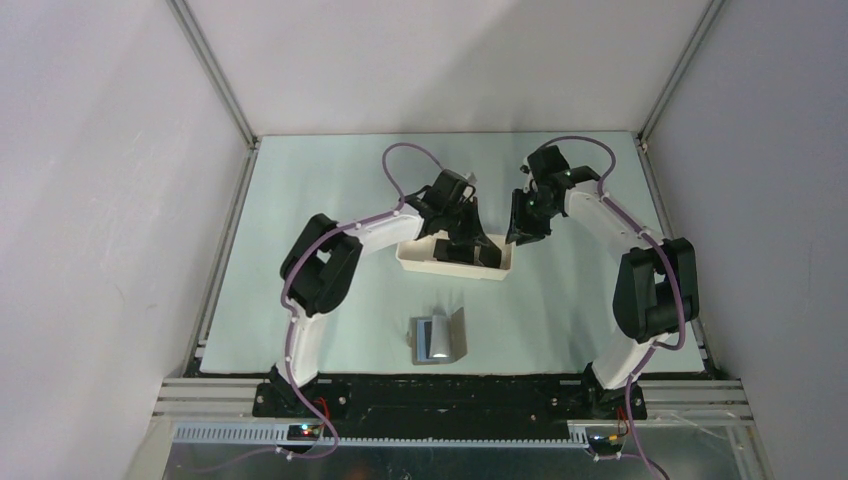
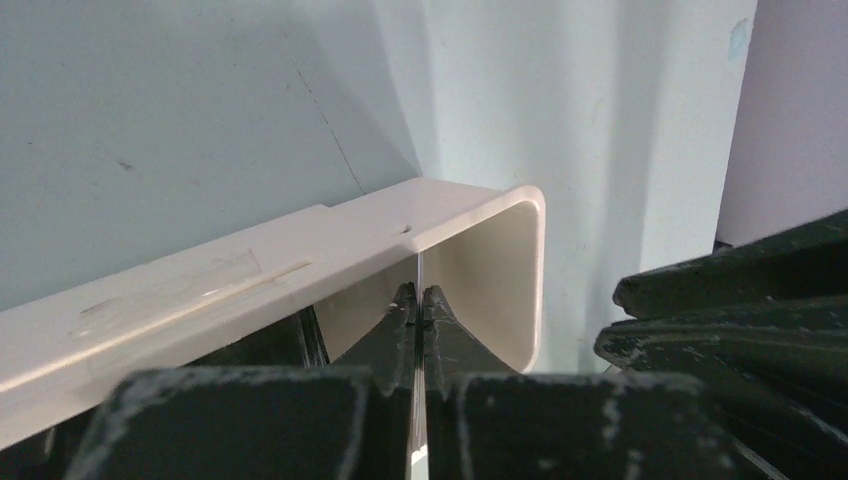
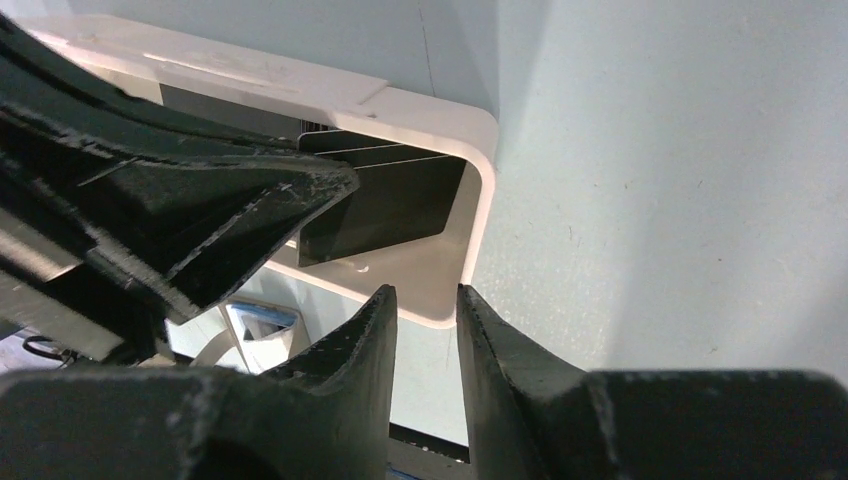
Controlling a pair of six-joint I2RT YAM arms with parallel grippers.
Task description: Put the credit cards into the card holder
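Note:
A long cream box (image 1: 462,270) stands mid-table with dark cards (image 1: 455,252) in it. My left gripper is shut over the box's right part, a thin card edge (image 2: 420,268) showing between its fingers. In the right wrist view that dark card (image 3: 400,205) stands tilted near the box's end wall, partly behind the left fingers (image 3: 310,190). Just right of the box, my right gripper is part open with nothing between its fingertips. The card holder (image 1: 463,333) lies opened nearer the front, a blue piece (image 1: 424,340) and a grey leaf (image 1: 440,338) inside.
The left fingers and the right gripper are close together at the box's right end, so room between them is tight. Bare table (image 1: 555,310) surrounds the card holder and extends right of the box.

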